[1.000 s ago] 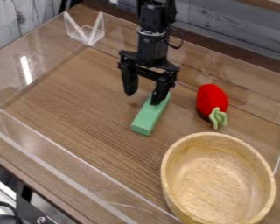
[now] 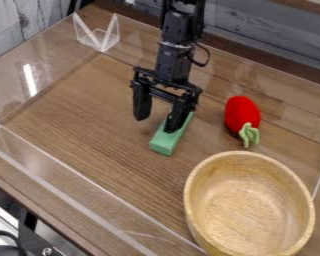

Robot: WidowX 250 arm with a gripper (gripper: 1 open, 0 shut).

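The black gripper [image 2: 160, 106] reaches down from the top centre of the camera view and stands open over a green block [image 2: 168, 141] on the wooden table [image 2: 69, 150]. Its right finger overlaps the upper part of the block; whether it touches is not clear. A red plush toy with a light green end [image 2: 242, 117] lies to the right of the block.
A large empty light wooden bowl [image 2: 248, 220] fills the lower right. A clear plastic object [image 2: 96, 32] stands at the back left. The left half of the table is mostly free.
The gripper has shifted slightly down and toward the viewer, with its upper arm tilting differently. The block and toy look unmoved.
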